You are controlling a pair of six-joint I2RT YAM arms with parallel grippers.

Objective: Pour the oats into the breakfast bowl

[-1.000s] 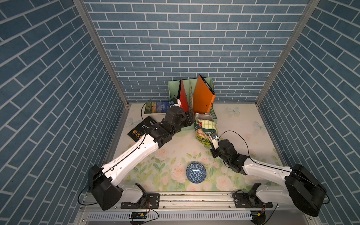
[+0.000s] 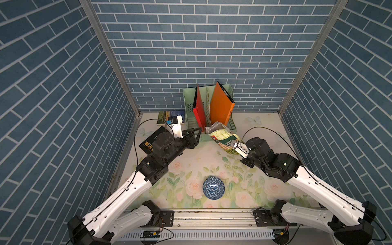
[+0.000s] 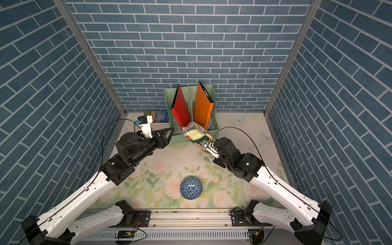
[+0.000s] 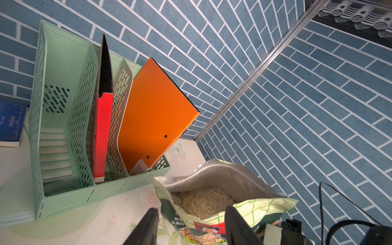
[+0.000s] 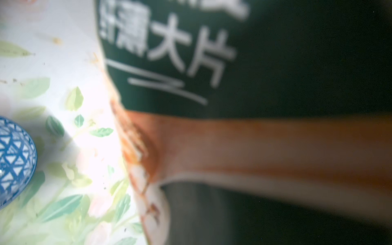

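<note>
The oats bag (image 2: 222,136), green and yellow with a silver lining, leans with its open mouth toward the back left. My right gripper (image 2: 238,148) is shut on the bag's right side; in the right wrist view the dark green bag wall (image 5: 253,81) fills most of the picture and hides the fingers. Oats (image 4: 206,202) show inside the gaping mouth in the left wrist view. My left gripper (image 2: 199,133) stands open to the left of the bag, nothing between its fingers. The blue-and-white patterned bowl (image 2: 213,187) sits at the front middle of the table.
Behind the bag stands a green file rack (image 4: 98,189) with a red folder (image 4: 103,134) and an orange folder (image 4: 155,118). Books, one black (image 2: 152,140), lie at the back left. Around the bowl the flowered table is clear.
The right gripper has moved up, forward and to the right, and the bag has tilted, its mouth swinging left. My left gripper has drawn back leftward from the bag.
</note>
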